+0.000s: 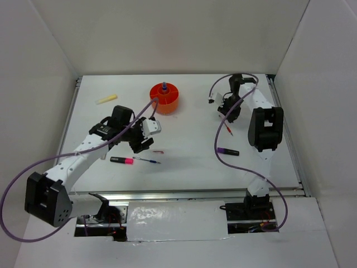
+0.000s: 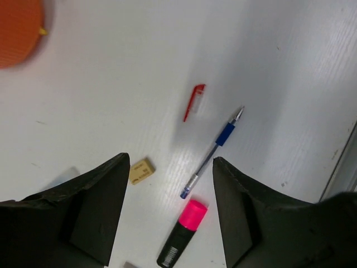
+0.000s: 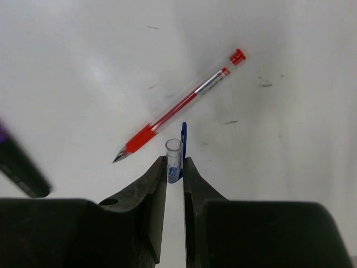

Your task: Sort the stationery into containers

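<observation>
An orange divided container (image 1: 164, 104) stands at the back centre. My left gripper is open above a blue pen (image 2: 215, 148), a red pen cap (image 2: 194, 102), a pink-black marker (image 2: 183, 230) and a small beige block (image 2: 141, 171). My right gripper is shut on a small clear-and-blue piece (image 3: 174, 156), seemingly a pen cap, above a red pen (image 3: 178, 106) lying on the table.
A yellow stick (image 1: 106, 99) lies at the back left. A purple-black marker (image 1: 228, 152) lies right of centre. The middle and front right of the white table (image 1: 189, 162) are mostly clear.
</observation>
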